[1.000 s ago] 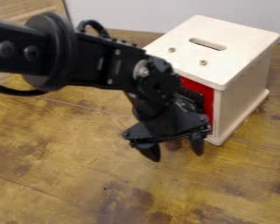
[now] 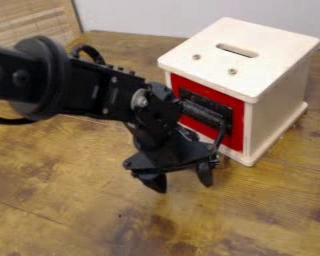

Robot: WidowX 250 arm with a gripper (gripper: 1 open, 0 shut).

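Observation:
A black robot gripper (image 2: 179,178) hangs low over the wooden floor, its two fingers pointing down with a gap between them and nothing visible in it. Just behind it and to the right stands a pale wooden box (image 2: 276,112) with a slot and two small screws on top. Its front has a red panel (image 2: 232,140) with a dark fitting, partly hidden behind the arm.
The wooden floor (image 2: 83,220) is clear in the foreground and to the right. A pale woven or wooden panel (image 2: 27,25) stands at the back left, and a white wall runs behind the box.
The arm and gripper have shifted left and slightly down, away from the box's right side, uncovering more of the red front. The box has stayed in place.

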